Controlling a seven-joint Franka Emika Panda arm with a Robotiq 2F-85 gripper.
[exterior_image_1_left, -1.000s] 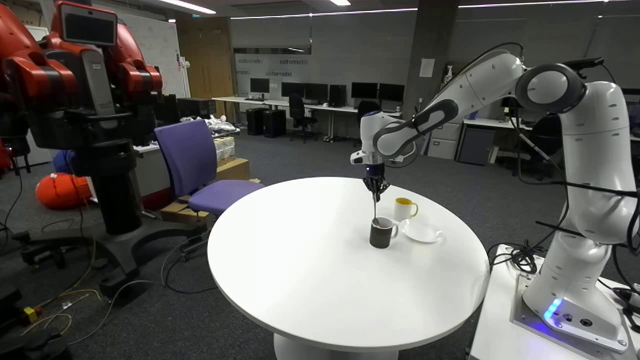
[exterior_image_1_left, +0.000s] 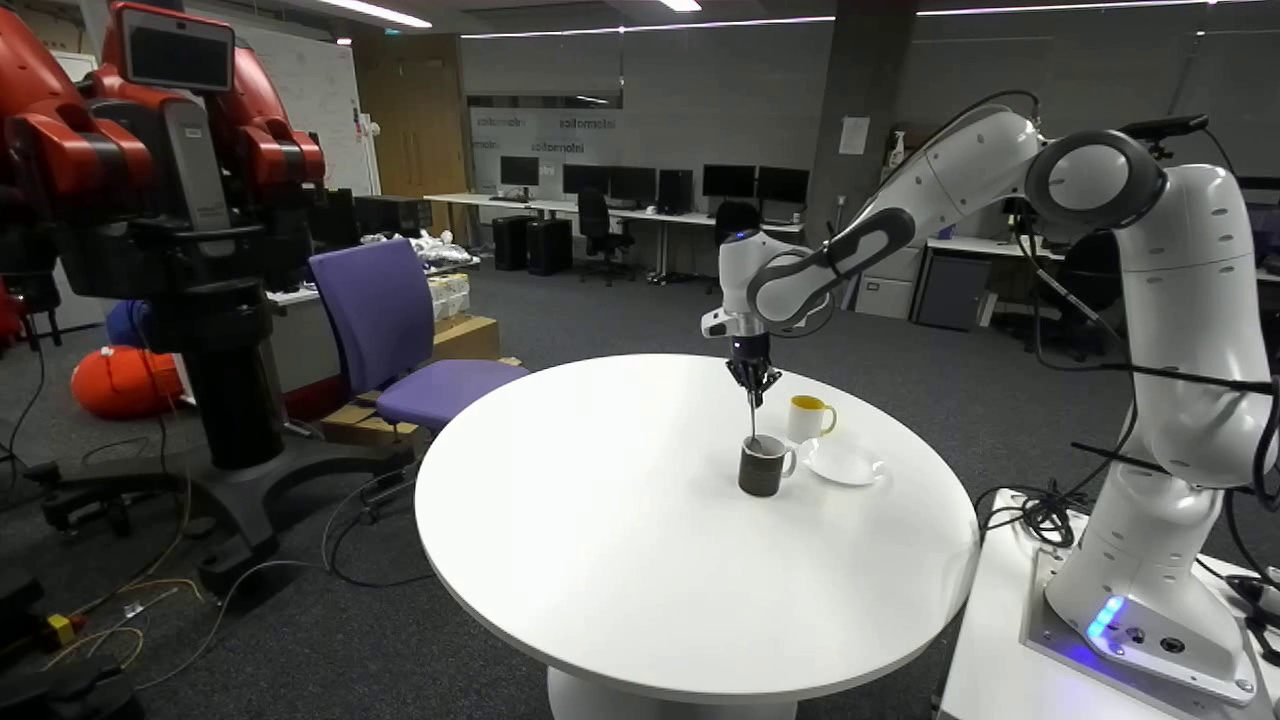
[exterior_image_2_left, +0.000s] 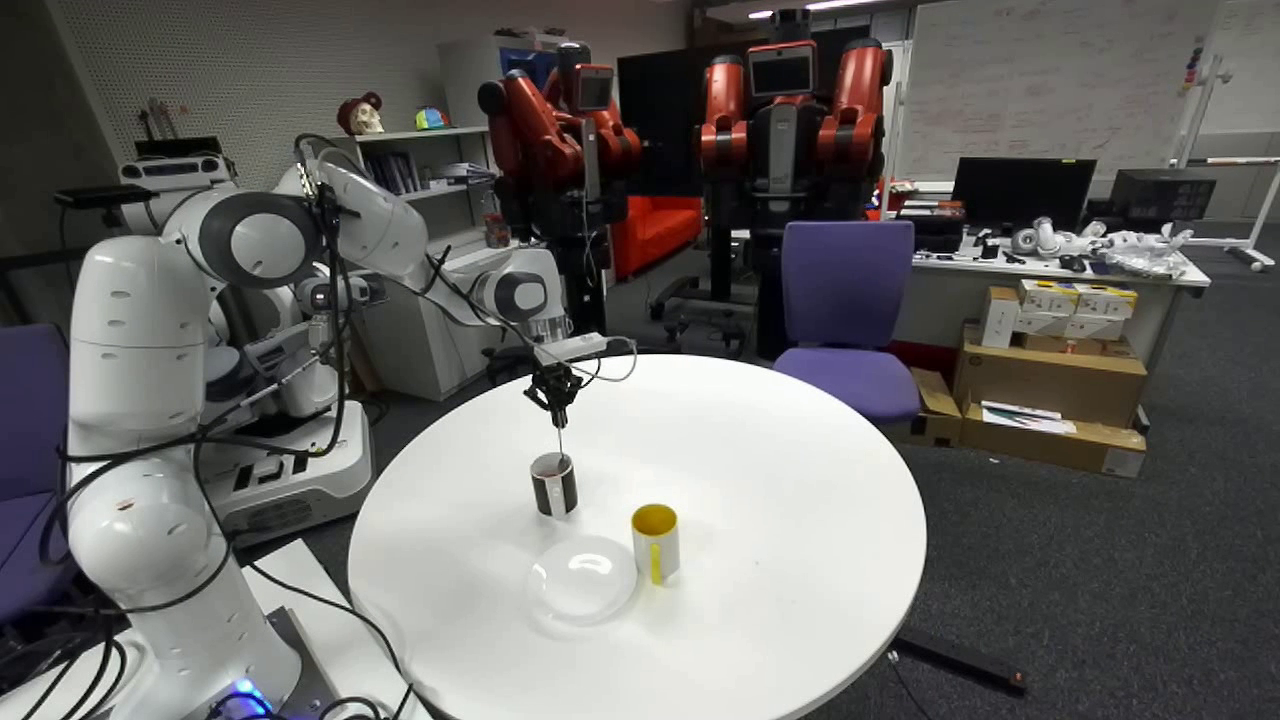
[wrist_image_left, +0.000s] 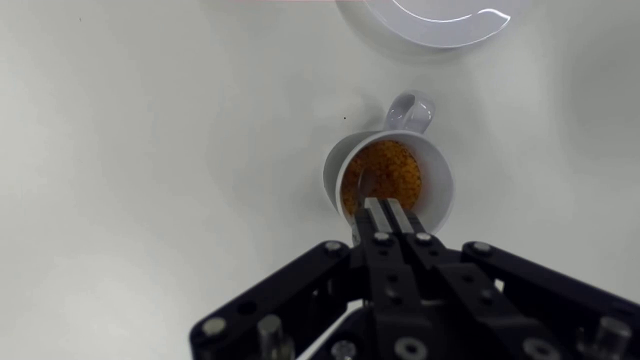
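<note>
A dark mug with a white handle (exterior_image_1_left: 759, 474) stands upright on the round white table. Above it my gripper (exterior_image_1_left: 753, 386) points down, shut on the thin handle of a metal spoon (exterior_image_1_left: 752, 420). In exterior view 2 the spoon (exterior_image_2_left: 560, 443) reaches down inside the mug (exterior_image_2_left: 543, 493). From the wrist, orange-brown contents with dark specks cover the bottom of the mug (wrist_image_left: 442, 174). The gripper's closed fingertips (wrist_image_left: 376, 210) hide part of the near rim. Part of the spoon (wrist_image_left: 361, 182) shows dimly beside them; its lower end is hard to make out.
A white plate (exterior_image_2_left: 582, 580) lies close to the dark mug, with a white mug with yellow inside (exterior_image_2_left: 656, 551) beside it. The rest of the table (exterior_image_1_left: 576, 516) is bare. A purple chair (exterior_image_1_left: 396, 336) stands near its far left edge.
My gripper and the spoon have shifted very slightly right and down in exterior view 1. The mugs and plate have stayed where they were.
</note>
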